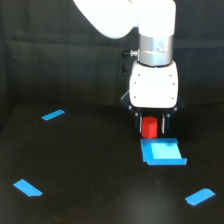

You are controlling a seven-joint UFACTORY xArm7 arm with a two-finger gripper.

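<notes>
A small red block point(149, 127) stands upright at the back edge of a light-blue square point(163, 150) on the dark table. My gripper point(150, 122), black-fingered below a white hand, points down over the block. One finger shows to the left of the block and the other to the right. Whether the fingers touch its sides is too small to tell. The top of the block is partly hidden beneath the hand.
Blue tape strips mark the dark table at the back left point(53, 115), the front left point(28, 188) and the front right point(200, 197). Between them the table is bare. A dark curtain point(60, 60) hangs behind.
</notes>
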